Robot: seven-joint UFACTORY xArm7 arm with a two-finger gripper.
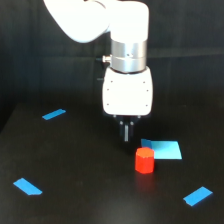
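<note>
A red block (145, 160) stands on the dark table, right of centre. Just behind it and to its right lies a light-blue square (167, 150), its left part partly hidden by the block. My gripper (126, 130) hangs behind and to the left of the block, apart from it. Its dark fingers are close together and hard to make out against the black background, so I cannot tell whether they are open or shut. The red block is not between them.
Strips of blue tape lie at the back left (54, 114), front left (27, 187) and front right (198, 196) of the table. Around them the dark surface looks clear.
</note>
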